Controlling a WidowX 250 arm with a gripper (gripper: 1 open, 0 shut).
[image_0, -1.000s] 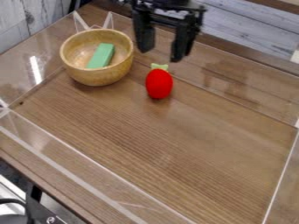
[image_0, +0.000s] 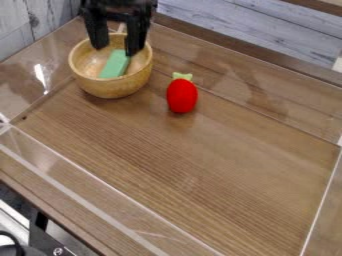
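Observation:
The dark gripper (image_0: 119, 20) is at the top left of the camera view, open above a round wooden bowl (image_0: 110, 88). A green object (image_0: 115, 63) lies inside the bowl beneath it. A red oval object (image_0: 182, 96) rests on the wooden table to the right of the bowl, with a small light-green piece (image_0: 183, 77) just behind it.
The wooden table (image_0: 201, 180) is bare across its front and right. Its left edge runs beside a pale surface at the lower left.
The gripper has moved left from above the table at the right to over the bowl. The bowl and objects on the table look unmoved.

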